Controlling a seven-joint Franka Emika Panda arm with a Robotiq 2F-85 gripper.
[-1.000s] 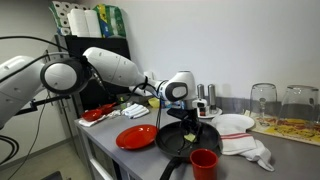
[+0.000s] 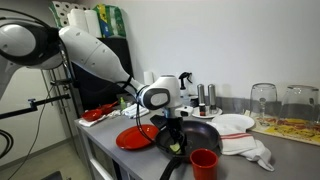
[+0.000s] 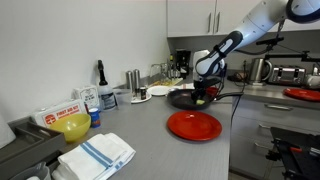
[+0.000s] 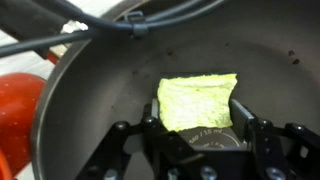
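A yellow sponge [image 4: 195, 102] sits between the fingertips of my gripper, which is shut on it. Below and around it in the wrist view spreads the dark inside of a black pan [image 4: 90, 110]. In exterior view 1 the gripper [image 2: 172, 130] reaches down into the left part of the pan [image 2: 205, 135], and the sponge [image 2: 175, 147] shows low near its handle side. Exterior view 2 has the small sponge [image 3: 200, 102] at the black pan [image 3: 182, 98]. Whether the sponge touches the pan's bottom, I cannot tell.
Close to the pan's handle stands a red mug [image 2: 204, 164]. A red plate [image 2: 137, 137] lies left of the pan, and a white cloth [image 2: 240, 145] lies right of it. Glass jars [image 2: 264, 100] stand at the back right. Much of the counter [image 3: 150, 145] is bare.
In exterior view 1 the arm and gripper have moved left and toward the camera over the pan. The sponge has travelled with them, from the pan's middle toward its handle side.
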